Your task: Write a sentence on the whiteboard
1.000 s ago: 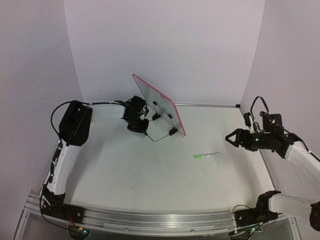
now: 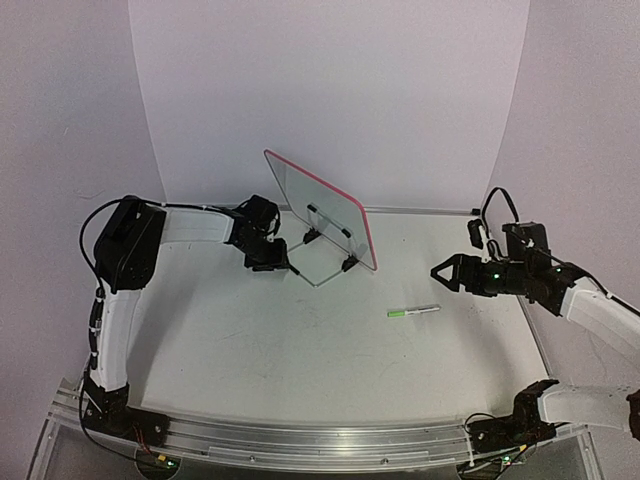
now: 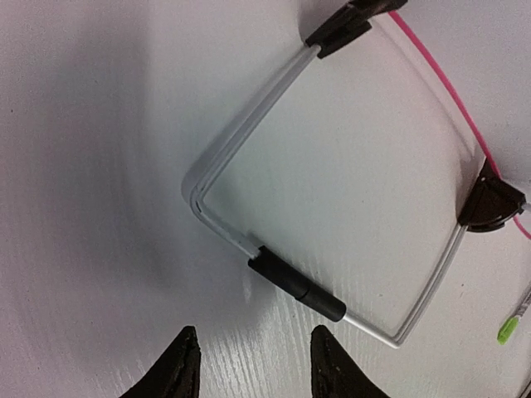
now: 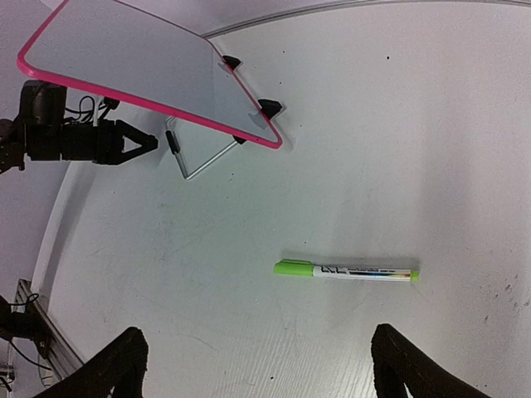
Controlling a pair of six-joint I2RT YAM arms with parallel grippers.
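The pink-rimmed whiteboard leans tilted on its wire stand at the back centre of the table. Just left of that stand is my left gripper; its fingers are parted and nothing is between them. In the left wrist view the stand's black sleeve lies a little beyond the fingertips. A white marker with a green cap lies flat on the table, right of the board. My right gripper hangs above and to the right of the marker, open and empty.
The table's front half is bare. Walls close in the back and both sides, and a metal rail runs along the front edge. Dark hinges join the board to its stand.
Over the last second the whiteboard and stand have turned slightly, their right end shifting right. My left gripper has since drawn back left from the stand. The right gripper has come left towards the marker.
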